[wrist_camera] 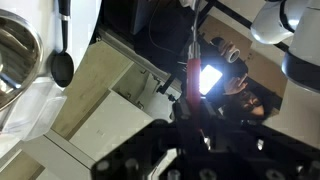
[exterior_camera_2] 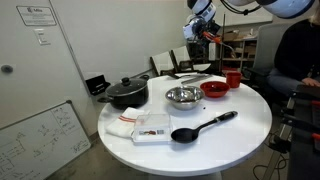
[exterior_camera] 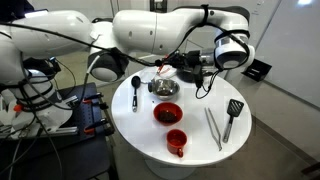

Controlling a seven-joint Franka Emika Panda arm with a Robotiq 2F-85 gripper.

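A slim utensil with a red handle (wrist_camera: 194,88) and a greyish far part juts out from my gripper in the wrist view. The gripper is shut on that red handle and held up in the air. Exterior view 2 has the gripper (exterior_camera_2: 208,36) high above the far side of the table, a thin reddish piece (exterior_camera_2: 223,43) sticking out to its right. From exterior view 1, the arm hides much of the gripper, and its fingertips are hard to make out.
On the round white table (exterior_camera: 210,152) stand a red bowl (exterior_camera: 167,113), a red mug (exterior_camera: 176,142), a steel bowl (exterior_camera_2: 184,97), a black pot (exterior_camera_2: 126,93) and a clear container (exterior_camera_2: 152,127). A black ladle (exterior_camera_2: 190,133), tongs (exterior_camera: 213,128) and a black spatula (exterior_camera: 232,118) lie there too.
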